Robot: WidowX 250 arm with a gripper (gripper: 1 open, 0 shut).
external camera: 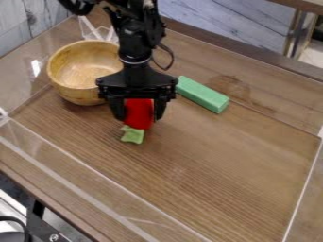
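A red object (140,114) with a small light green piece (132,134) at its lower side lies on the wooden table, under my black gripper (138,100). The gripper's fingers stand spread around the top of the red object, open. Whether they touch it cannot be told.
A tan wooden bowl (83,70) is at the left, close beside the arm. A green block (202,94) lies to the right of the gripper. The right and front of the table (228,180) are clear. A wooden shelf edge is at the top right.
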